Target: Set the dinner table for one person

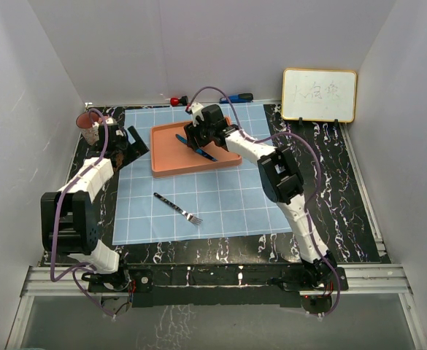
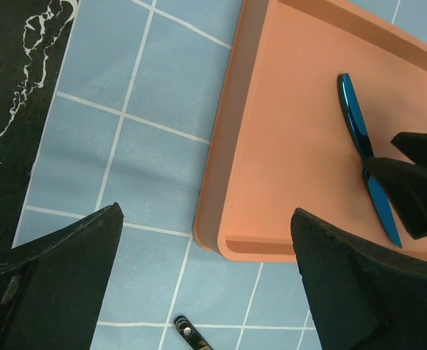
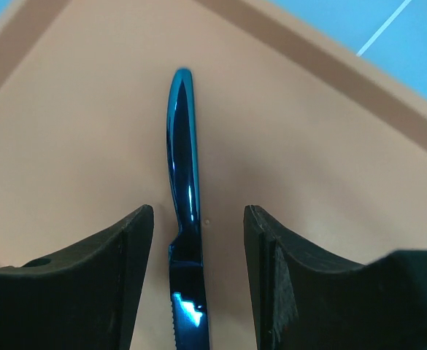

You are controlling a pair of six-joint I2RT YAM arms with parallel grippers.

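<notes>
A blue knife (image 1: pixel 208 156) (image 3: pixel 185 175) lies in the salmon tray (image 1: pixel 162 166) (image 2: pixel 286 146). Over it is my right gripper (image 1: pixel 194 137), open, with the knife's shaft lying beneath the gap between its fingers. My left gripper (image 1: pixel 130 143) stands open left of the tray, nothing between its fingers. A fork with a black handle (image 1: pixel 171 205) lies on the blue grid mat (image 1: pixel 235 211) in front of the tray; its handle end shows in the left wrist view.
A red cup (image 1: pixel 85 127) stands behind my left arm. Tools with red (image 1: pixel 179 101) and blue (image 1: pixel 235 98) handles lie along the back. A whiteboard (image 1: pixel 318 93) stands at back right. The mat's front is largely clear.
</notes>
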